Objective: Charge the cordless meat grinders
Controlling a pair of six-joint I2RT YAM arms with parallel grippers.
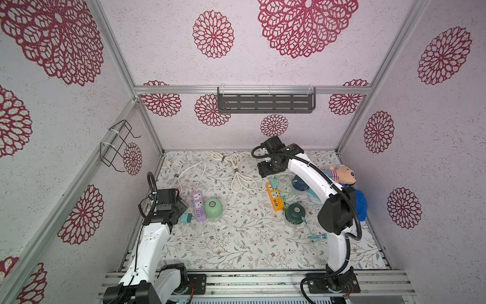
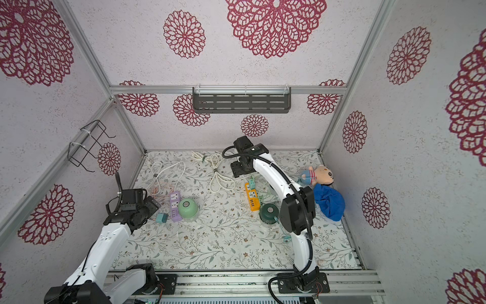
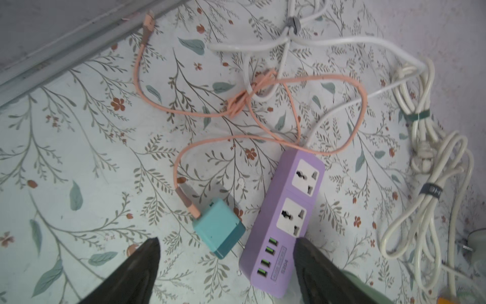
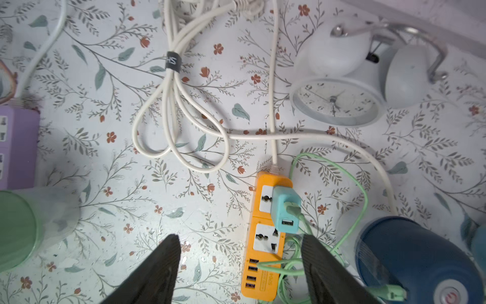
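My left gripper hangs open above the teal charger cube [image 3: 217, 228] with its pink cable, left of the purple power strip [image 3: 273, 217]. My right gripper is open above the orange power strip [image 4: 263, 243], which has a teal charger [image 4: 285, 212] with green cable plugged in. A light green grinder [image 1: 213, 206] sits beside the purple strip; a dark green one [image 1: 294, 213] and a dark blue one [image 4: 415, 253] are by the orange strip.
Coiled white cables [image 4: 172, 111] lie at the back, near an alarm clock [image 4: 334, 91]. A doll [image 2: 321, 175] and blue cloth [image 2: 329, 202] occupy the right side. The front middle of the table is clear.
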